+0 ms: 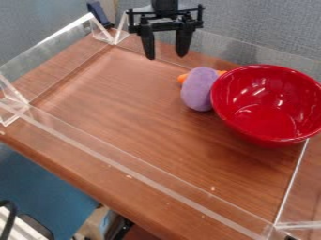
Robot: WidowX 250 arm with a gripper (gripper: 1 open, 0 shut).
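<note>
My black gripper (166,47) hangs at the top centre of the camera view, open, its two fingers apart with nothing between them, above the back of the wooden table. Below and right of it a purple eggplant-like object (198,90) lies against the left side of a large red bowl (266,111). A small orange object (183,78), perhaps a carrot, shows partly behind the purple one. The bowl looks empty.
Clear plastic walls (150,183) border the wooden table (113,103). The left and front middle of the tabletop are free. A grey wall stands behind.
</note>
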